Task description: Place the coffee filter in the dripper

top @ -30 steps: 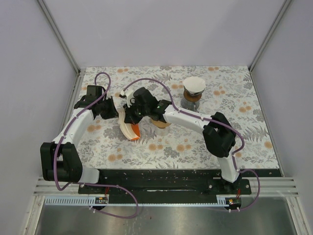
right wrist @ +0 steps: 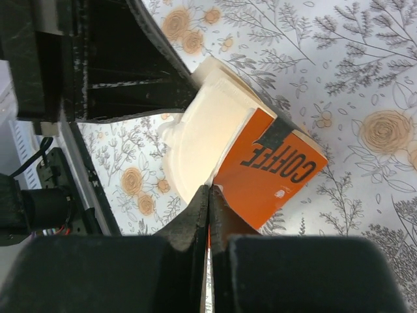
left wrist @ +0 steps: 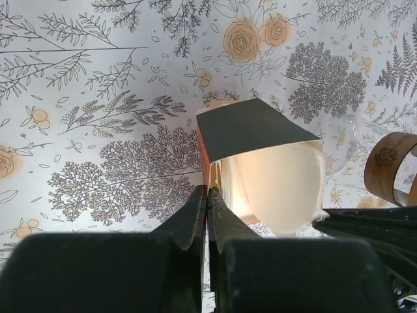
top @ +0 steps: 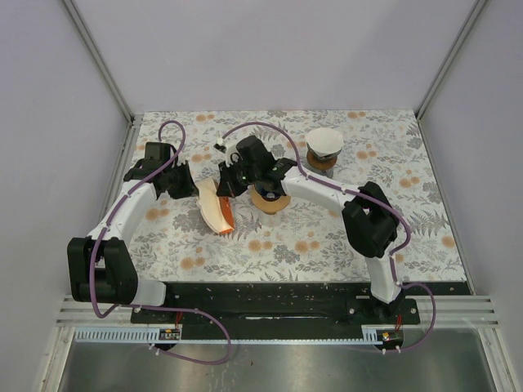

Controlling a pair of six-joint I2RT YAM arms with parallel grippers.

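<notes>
An orange coffee filter pack (right wrist: 273, 173), labelled COFFEE, stands between my arms on the table, with cream filters (top: 211, 211) fanning from its open top. My left gripper is shut at the edge of the pack and filters, its fingertips on the thin paper. My right gripper is shut where the cream filters meet the orange front; whether paper is pinched between its tips I cannot tell for certain. A wooden-collared piece (left wrist: 384, 163) lies right of the pack in the left wrist view, partly hidden under the right arm in the top view.
At the back right a glass vessel with a wooden collar and white top (top: 324, 140) stands on the patterned mat (top: 392, 212). The mat's front and right areas are clear.
My right gripper has shifted slightly right and toward the back, uncovering more of the orange pack in the top view. The left arm looks unchanged.
</notes>
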